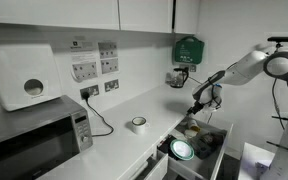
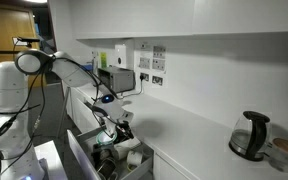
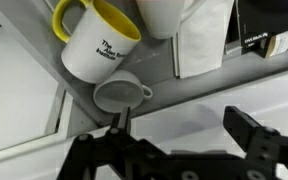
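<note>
My gripper is open over the drawer's edge, with nothing between its fingers. In exterior view 1 the gripper [image 1: 195, 108] is at the far end of the open drawer, above its contents. A yellow-and-white mug [image 3: 102, 40] with printed lettering lies on its side in the drawer, in the wrist view. Close to it is a small white cup [image 3: 120, 92], its handle toward the right. Another white mug [image 3: 162, 14] is cut off by the top of the view.
A white rim [image 3: 199, 112] runs below the cups. The drawer also holds a pale round dish [image 1: 182, 150]. On the counter stand a white canister [image 1: 138, 125], a microwave [image 1: 44, 137] and, in exterior view 2, a kettle [image 2: 249, 135]. Much of the counter is clear.
</note>
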